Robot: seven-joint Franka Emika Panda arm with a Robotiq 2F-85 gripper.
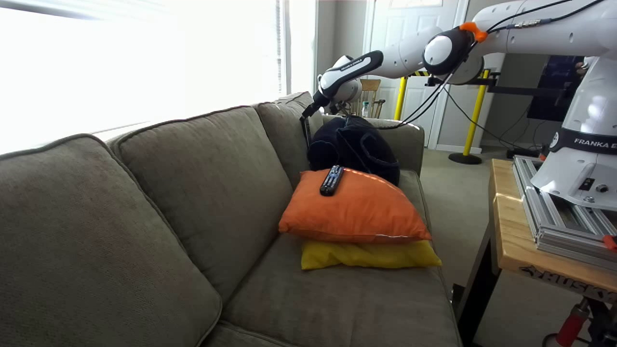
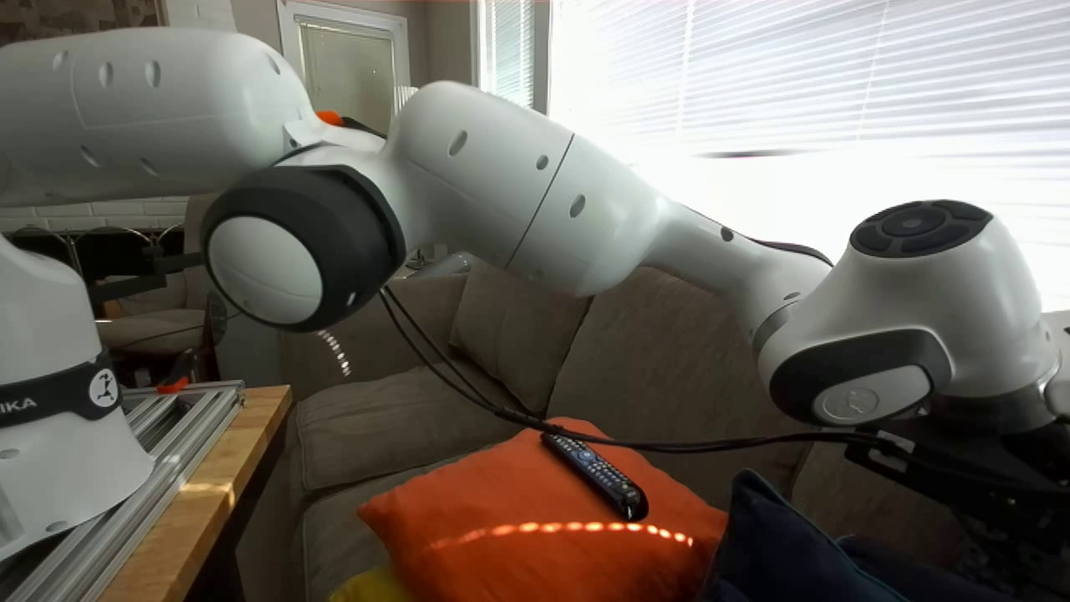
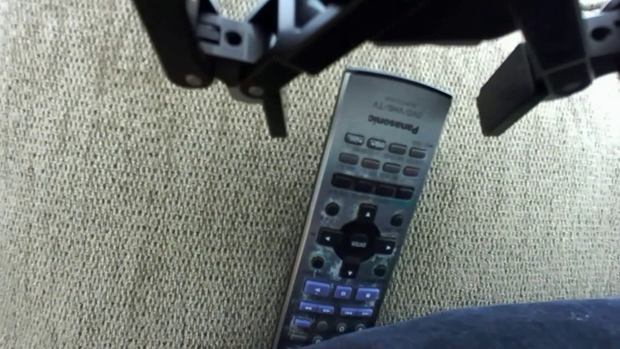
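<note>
In the wrist view a grey Panasonic remote (image 3: 372, 192) lies on beige woven sofa fabric (image 3: 145, 203), its lower end running out of the frame beside dark blue cloth (image 3: 511, 325). My gripper stands open, its two fingertips apart on either side of the remote's branded end, with no visible contact. From exterior view 1, the gripper is down between the sofa back and the dark blue pillows (image 1: 367, 147), mostly hidden. A black remote (image 2: 598, 473) rests on the orange pillow (image 1: 353, 208), well away from the gripper.
Beneath the orange pillow is a yellow one (image 1: 370, 255). The sofa backrest (image 1: 202, 167) rises close beside the gripper. Black cables (image 2: 692, 441) hang from the arm across the orange pillow's area. The front sofa seat (image 1: 341, 300) is clear.
</note>
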